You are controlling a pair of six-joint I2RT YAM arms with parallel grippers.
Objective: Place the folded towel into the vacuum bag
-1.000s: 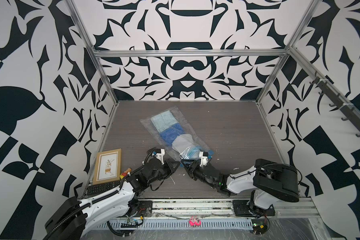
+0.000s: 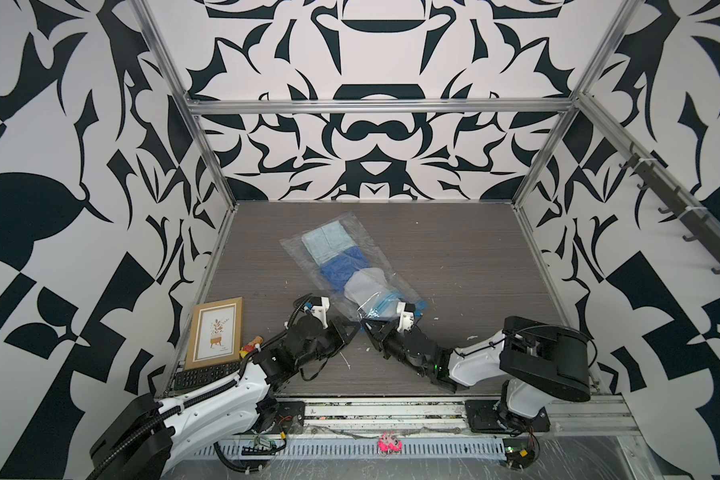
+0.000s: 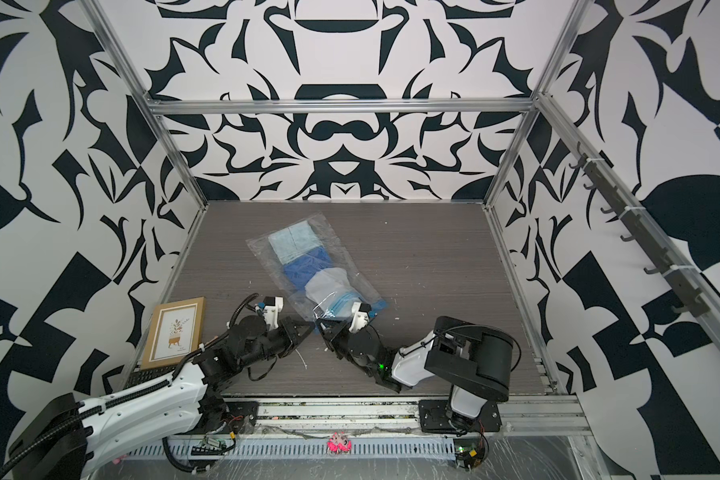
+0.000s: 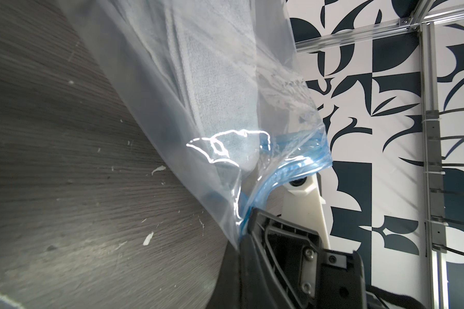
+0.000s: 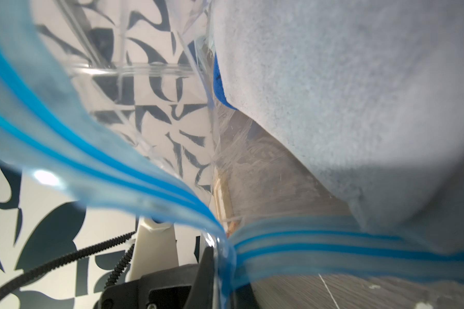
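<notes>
The clear vacuum bag [image 2: 398, 281] lies slanted on the table, its blue-edged mouth towards me. Through its film show a light blue towel [image 2: 328, 242], a darker blue one [image 2: 345, 268] and a pale folded towel [image 2: 367, 286] nearest the mouth. My right gripper is shut on the bag's blue zip rim [image 5: 314, 252]; the mouth gapes there, and the pale towel's low corner overlaps the zip line. In the left wrist view, bag film tapers into the tips of my left gripper, which is shut. Both grippers stand close together at the mouth.
A framed picture [image 2: 215, 332] and a black keyboard [image 2: 204, 377] occupy the table's left front, with a small colourful object [image 2: 252, 345] beside them. Right of the bag, the table [image 2: 480, 256] is clear apart from small scraps. A hook rail [image 2: 680, 204] runs along the right wall.
The right arm has shifted very slightly left, its gripper staying at the bag's mouth. The left arm, the bag and the towels look unchanged.
</notes>
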